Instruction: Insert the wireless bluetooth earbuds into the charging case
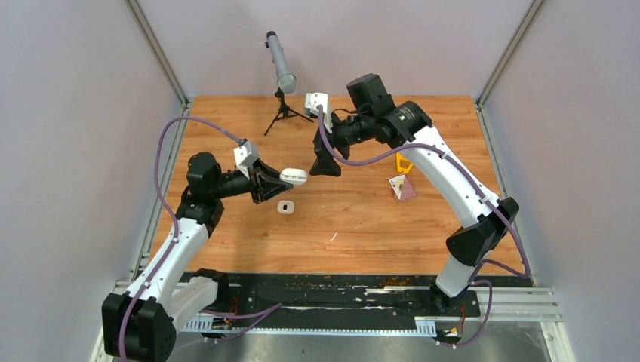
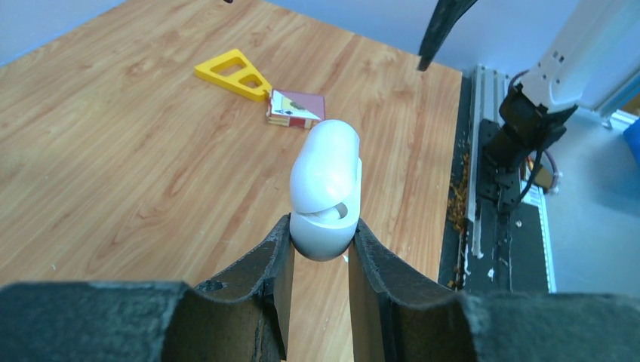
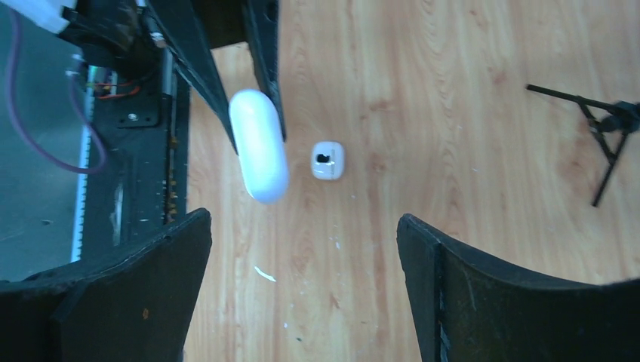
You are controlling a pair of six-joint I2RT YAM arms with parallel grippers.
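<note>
My left gripper [image 1: 281,182] is shut on a white oblong charging case [image 2: 324,173], held in the air above the table; a narrow opening shows along its lid in the left wrist view. The case [image 3: 259,147] also shows below and ahead of my right gripper. That right gripper is open, with nothing between its fingers, up and to the right of the case in the top view. A small white square object [image 1: 286,207] with a dark centre lies on the table [image 1: 355,234] below.
A yellow triangular piece [image 2: 226,72] and a pink-and-white card stack [image 1: 401,188] lie at the right. A tripod with a grey cylinder [image 1: 281,64] stands at the back. The front middle of the table is mostly clear.
</note>
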